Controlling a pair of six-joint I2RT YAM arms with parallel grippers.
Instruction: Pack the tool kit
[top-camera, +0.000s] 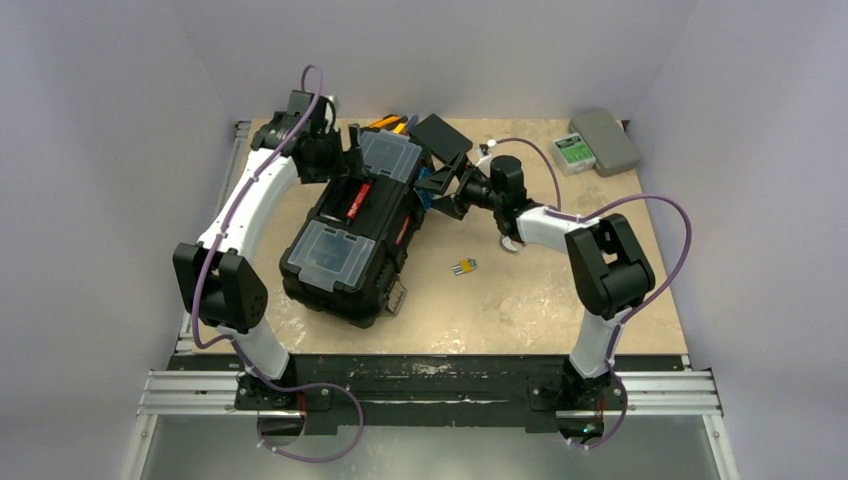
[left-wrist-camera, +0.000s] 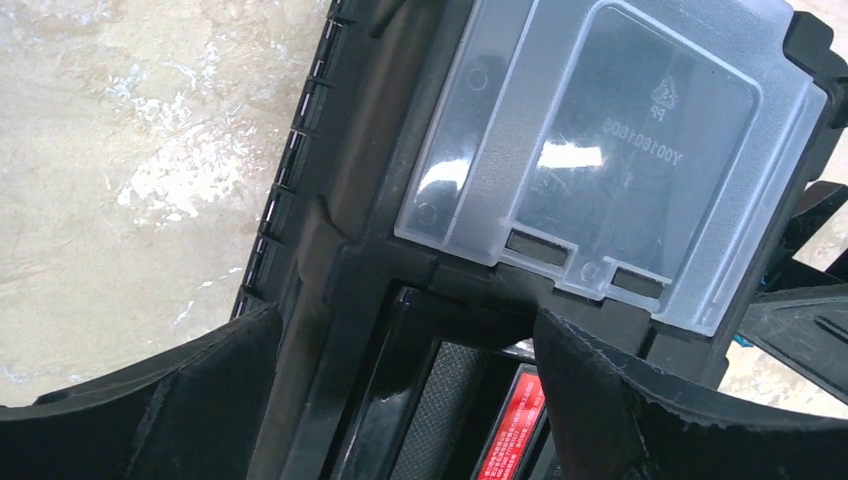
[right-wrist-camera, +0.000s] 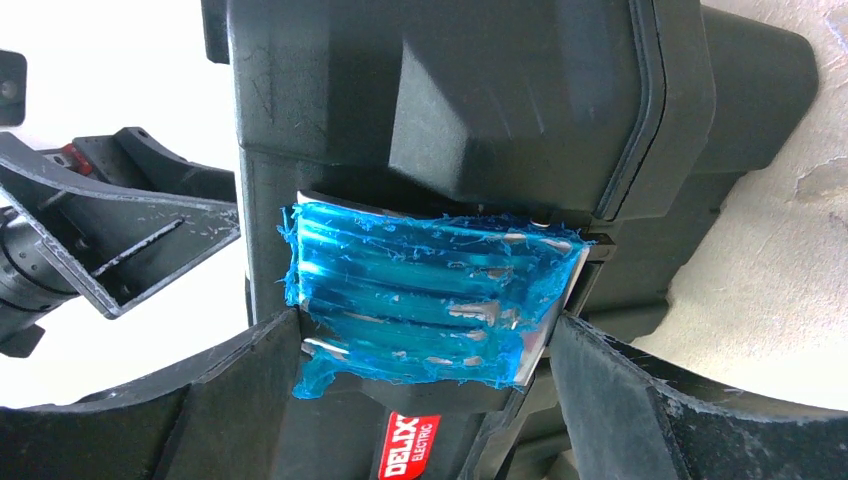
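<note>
The black toolbox (top-camera: 325, 215) stands closed and angled on the table, with clear compartment lids (top-camera: 335, 255) on its top. A red label lies beside the recessed handle (left-wrist-camera: 380, 425). Just above the lid, my left gripper (top-camera: 340, 165) is open at the handle's far end, with nothing gripped. On the toolbox's right side, a latch (right-wrist-camera: 430, 290) is covered in torn blue film. My right gripper stands open with one finger to each side of this latch; whether either finger touches it, I cannot tell.
A black case (top-camera: 440, 137) and orange-handled tools (top-camera: 385, 121) lie behind the toolbox. Small yellow-banded pieces (top-camera: 464, 267) rest on the table. A grey case (top-camera: 605, 142) and a green-and-white box (top-camera: 573, 153) sit at the back right. The table's right front is clear.
</note>
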